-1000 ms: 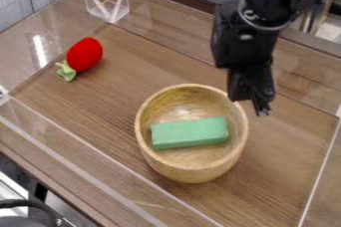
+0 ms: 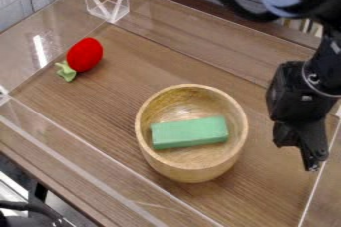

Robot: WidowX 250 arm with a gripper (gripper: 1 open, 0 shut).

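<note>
My black gripper is at the right side of the view, low over the table to the right of a round tan bowl; it looks shut, with nothing visible between its fingers. In the bowl lies a green block. A red rounded object with a light green part sits at the upper left of the wooden table.
A clear V-shaped stand is at the back left. The wooden table is largely bare behind and left of the bowl. Dark cables show at the lower left beyond the table edge.
The gripper has moved right and somewhat down, away from above the bowl toward the table's right side. The bowl, block and red object are unchanged.
</note>
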